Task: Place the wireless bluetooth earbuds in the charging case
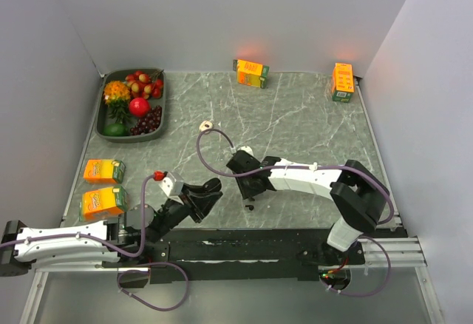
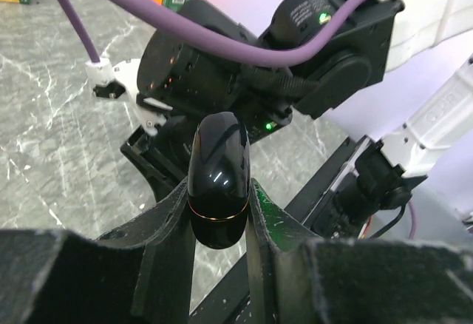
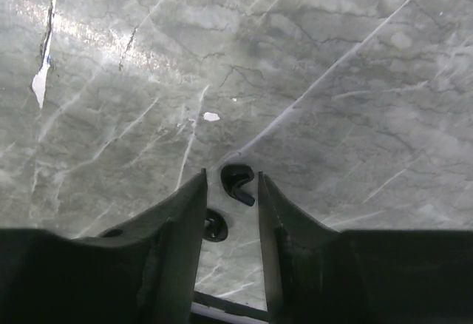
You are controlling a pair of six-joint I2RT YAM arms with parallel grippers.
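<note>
In the left wrist view, my left gripper is shut on the glossy black charging case [image 2: 219, 161], which is also at the front left of the table in the top view [image 1: 212, 185]. My right gripper points down, part open, above a small black earbud [image 3: 236, 180] lying on the marble table, seen between its fingertips. A second black earbud [image 3: 215, 226] lies just beside it, partly behind the left finger in the right wrist view.
A fruit tray [image 1: 103, 117] is at the back left, yellow boxes [image 1: 103, 203] at left and others [image 1: 341, 82] at the back. A small pale object [image 1: 206, 126] lies mid-back. The table's front edge is close to both arms.
</note>
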